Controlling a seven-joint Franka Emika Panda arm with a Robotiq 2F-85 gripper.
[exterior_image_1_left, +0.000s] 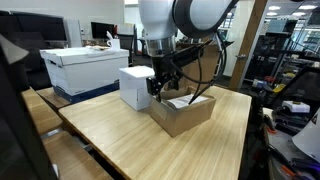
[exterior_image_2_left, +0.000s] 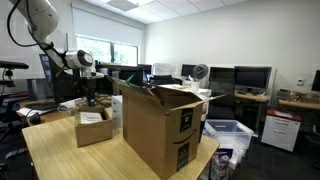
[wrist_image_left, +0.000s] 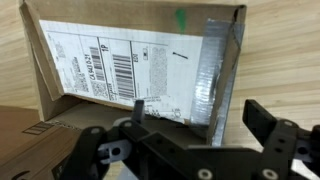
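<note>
An open cardboard box stands on the wooden table, with a white paper lying inside it. Seen from above in the wrist view, that paper is a printed shipping label with barcodes, and a strip of shiny tape runs beside it near one side wall. My gripper is open over this wall, one black finger on the label side and the other past the wall's outer side. Nothing is gripped. Whether the fingers touch the cardboard cannot be told.
A small white box stands behind the open one, and a larger white lidded box is farther back. A tall cardboard carton occupies another part of the table. Bare tabletop lies in front.
</note>
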